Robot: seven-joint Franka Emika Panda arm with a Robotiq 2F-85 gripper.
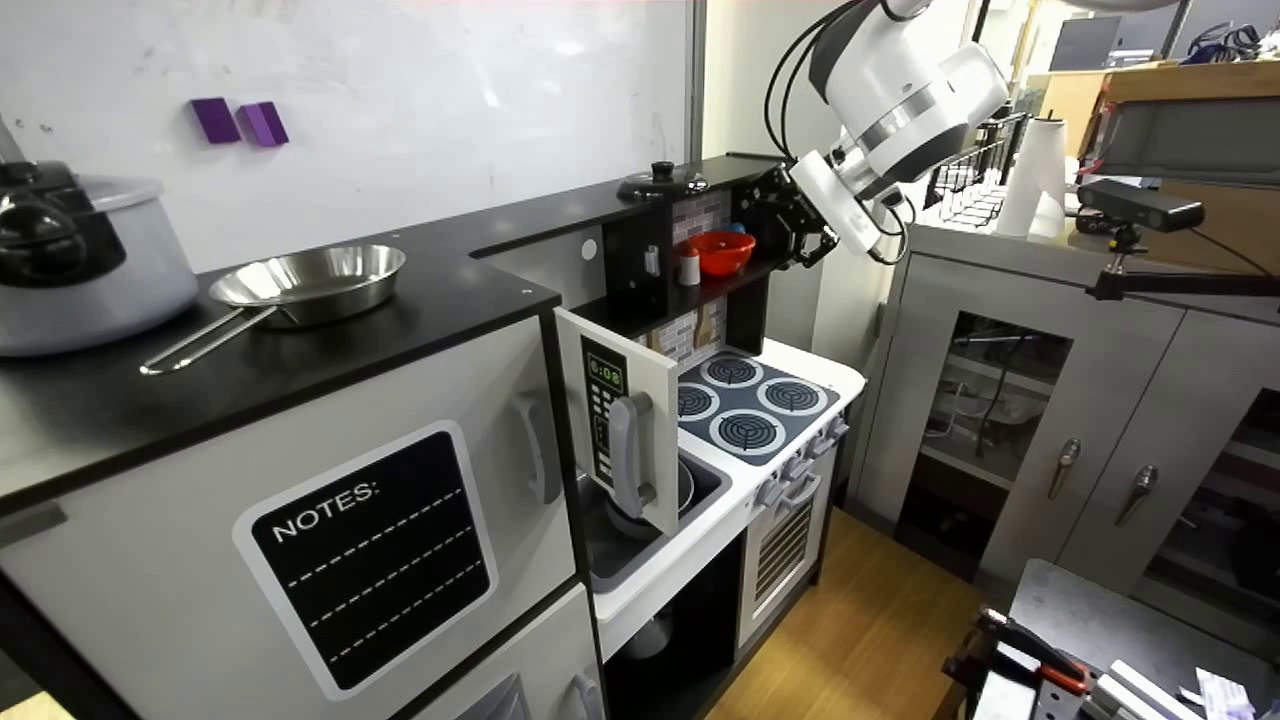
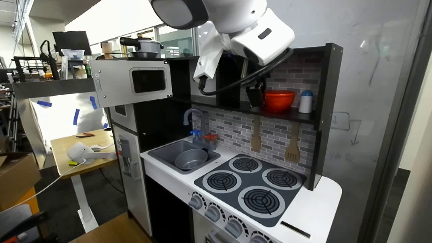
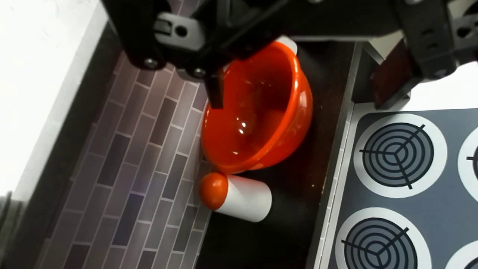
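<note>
My gripper is open, its dark fingers spread wide in the wrist view. One finger (image 3: 215,89) overlaps the mouth of a glossy red-orange bowl (image 3: 293,134); the other (image 3: 394,78) appears off to the right, beyond the shelf edge. Nothing is held between them. In exterior view 1 the bowl (image 1: 720,254) rests on the black shelf with the gripper (image 1: 801,228) close on its right. Exterior view 2 shows the bowl (image 2: 279,100) upright, with the arm covering much of the gripper. Contact between finger and bowl cannot be judged.
A white shaker with an orange top (image 3: 246,197) stands close to the bowl; a blue-topped one (image 2: 306,101) is on its other side. Below are the stove burners (image 2: 262,200) and a sink (image 2: 162,152) holding a grey pan (image 2: 191,159). A microwave door (image 1: 618,420) hangs open.
</note>
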